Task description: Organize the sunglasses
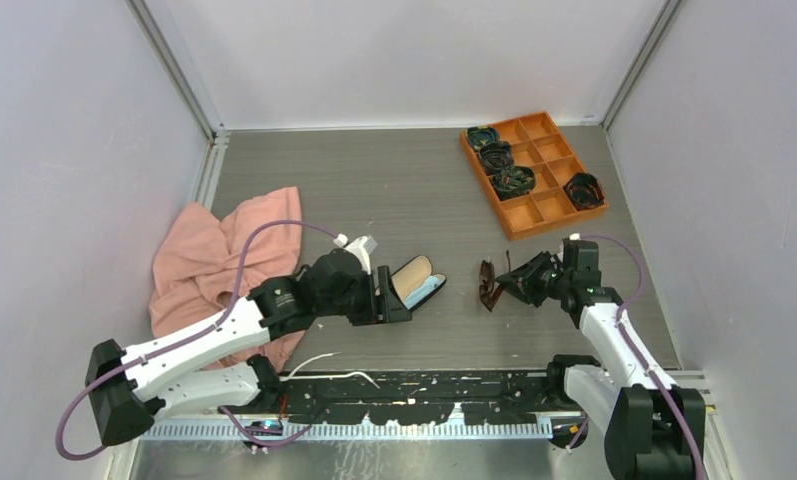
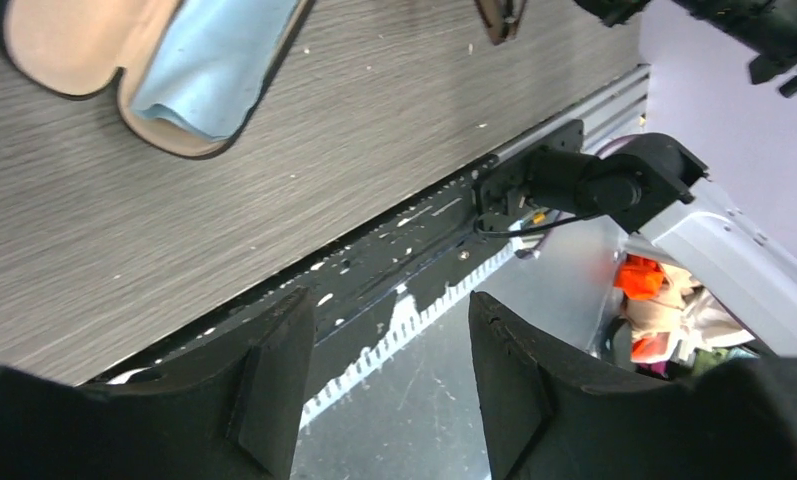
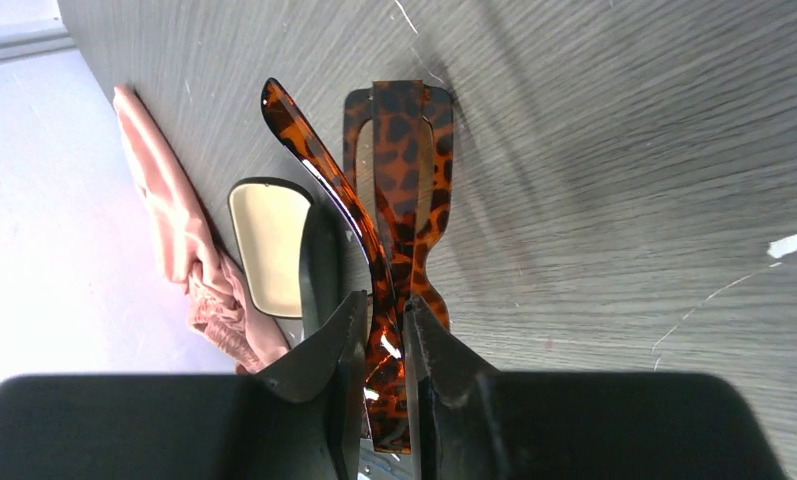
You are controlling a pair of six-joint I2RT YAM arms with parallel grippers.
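Observation:
Tortoiseshell sunglasses (image 3: 399, 170) are held above the table by my right gripper, which is shut on one temple arm. The lens front of the sunglasses (image 1: 488, 287) points left in the top view. An opened glasses case (image 1: 414, 275) with a tan lining and a light blue cloth (image 2: 209, 65) lies mid-table. Just left of the case, partly over its edge in the top view, is my left gripper; its fingers stand apart with nothing between them.
An orange compartment tray (image 1: 519, 218) at the back right holds several dark coiled items, with some compartments empty. A pink towel (image 1: 219, 255) is heaped at the left. The back middle of the table is bare.

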